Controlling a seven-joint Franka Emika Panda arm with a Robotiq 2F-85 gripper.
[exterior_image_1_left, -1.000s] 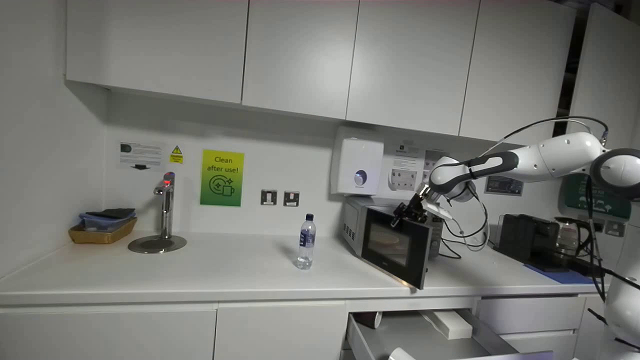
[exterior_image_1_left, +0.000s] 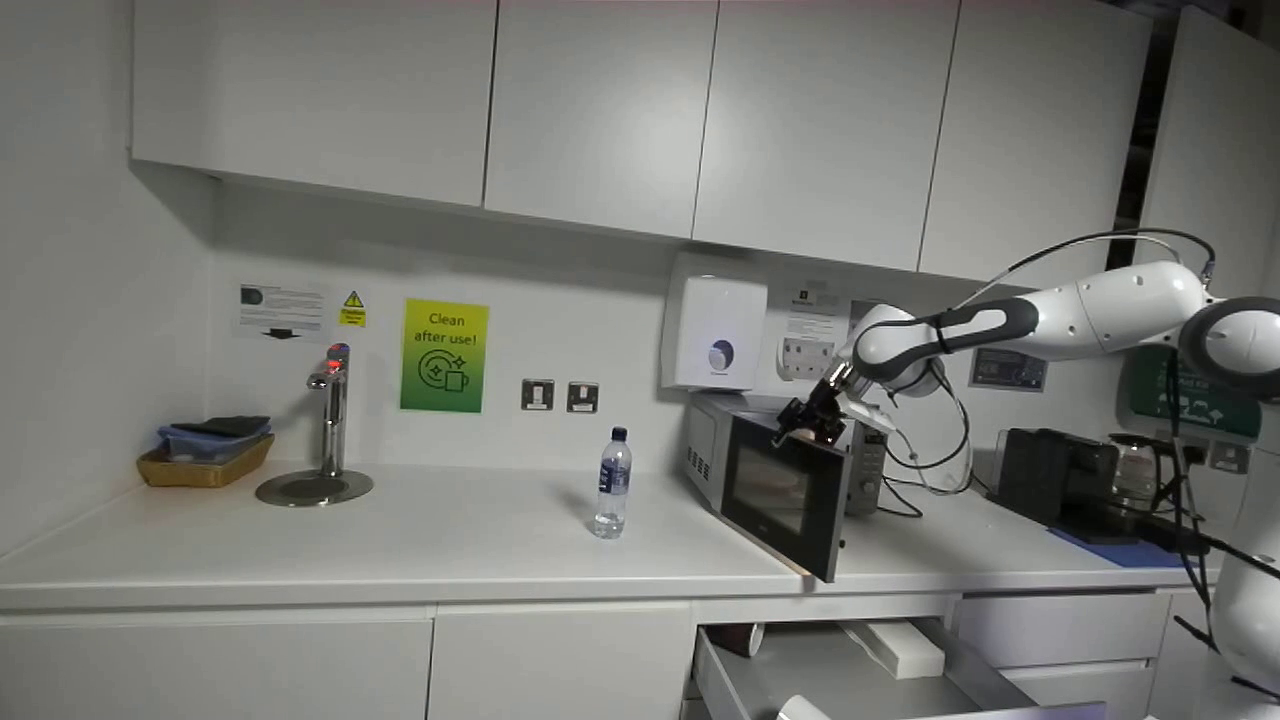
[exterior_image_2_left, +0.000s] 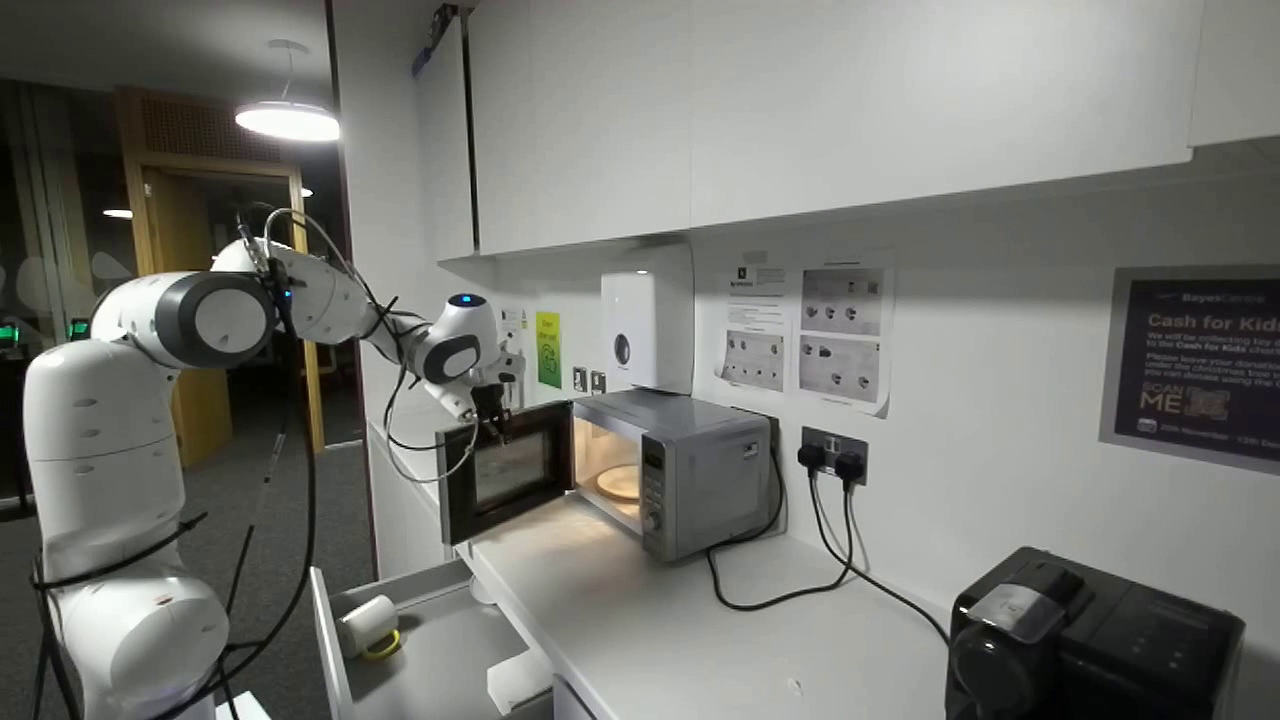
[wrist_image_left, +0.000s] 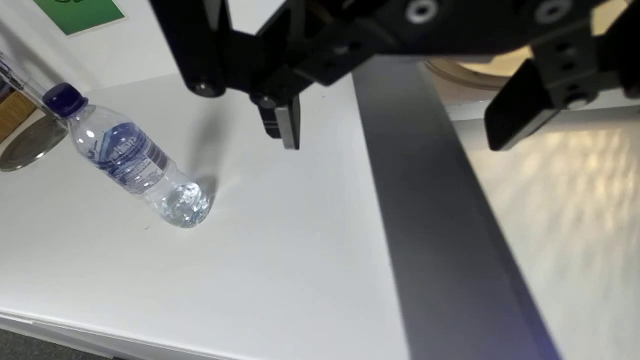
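Observation:
The silver microwave (exterior_image_2_left: 720, 474) stands on the counter with its dark door (exterior_image_2_left: 510, 474) swung well open. Light inside falls on the round turntable (exterior_image_2_left: 619, 484). My gripper is open above the door's top edge (wrist_image_left: 414, 180), one finger (wrist_image_left: 291, 126) on each side. In the wrist view both fingers look clear of the door; contact higher up cannot be made out. Exterior view 1 shows the gripper (exterior_image_1_left: 806, 422) at the top of the door, near its free end.
A water bottle (exterior_image_1_left: 612, 486) stands upright on the counter left of the microwave. Below the door a drawer (exterior_image_1_left: 828, 684) is pulled out, with a white mug (exterior_image_2_left: 368, 626) inside. A coffee machine (exterior_image_1_left: 1056, 480) sits to the right. The counter's left stretch is mostly clear.
The microwave door's free edge has swung left in exterior view 1, opening wider. My gripper has moved slightly left along with it. The bottle and drawer have stayed put.

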